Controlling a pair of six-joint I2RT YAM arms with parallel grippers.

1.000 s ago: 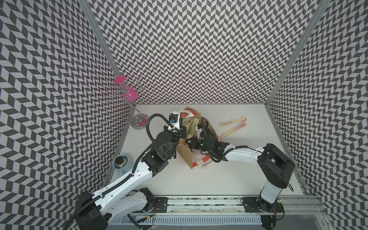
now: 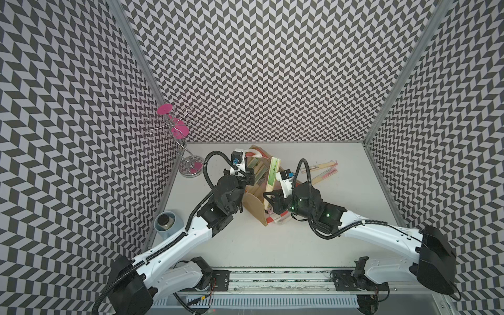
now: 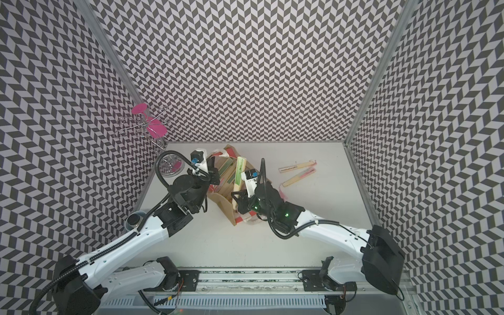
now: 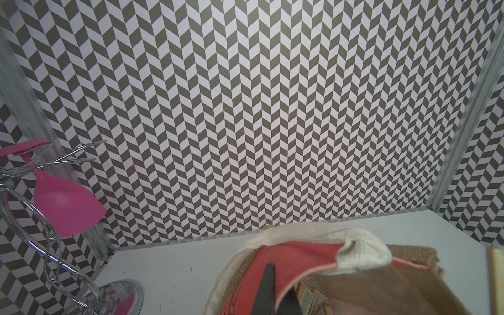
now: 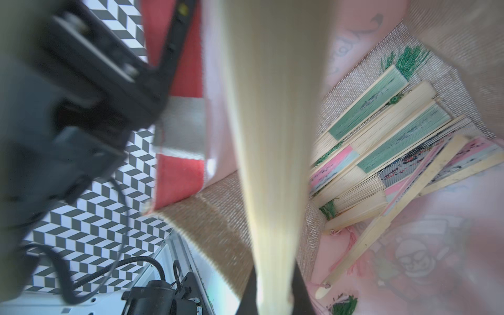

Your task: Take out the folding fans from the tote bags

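The tote bag (image 2: 254, 207), tan burlap with a pink lining and red-and-white trim, lies in the middle of the table. Inside it, in the right wrist view, are several folding fans (image 5: 378, 126) with green, pink and dark panels. My left gripper is shut at the bag's rim, with the thin edge of the lining (image 4: 302, 257) between its fingers. Over the bag opening, my right gripper is shut on a pale wooden folding fan (image 5: 275, 157). That fan's green panel (image 2: 274, 168) shows from above, slanting upward. Its lower end is hidden from above by the gripper.
Two folding fans (image 3: 298, 176) lie on the table to the right of the bag. A chrome stand with pink discs (image 2: 179, 130) is at the back left. A blue cup (image 2: 168, 223) stands front left. The right side of the table is mostly clear.
My right arm has moved up and to the right, and the fan in its gripper has risen with it. The bag's front flap has shifted slightly. My left gripper has barely moved.
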